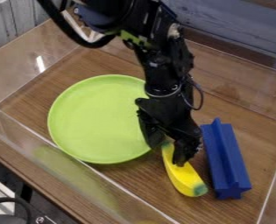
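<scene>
My black gripper (168, 143) reaches down over the upper end of a yellow banana (185, 178) with a green tip, its fingers open around or just over that end; whether they touch it is unclear. The banana lies on the wooden table, beside a green plate (81, 118) to its left.
A blue wedge-shaped block (227, 160) lies to the right of the banana. Clear rims or walls edge the wooden surface (58, 66) at left and front, with bare wood behind the plate.
</scene>
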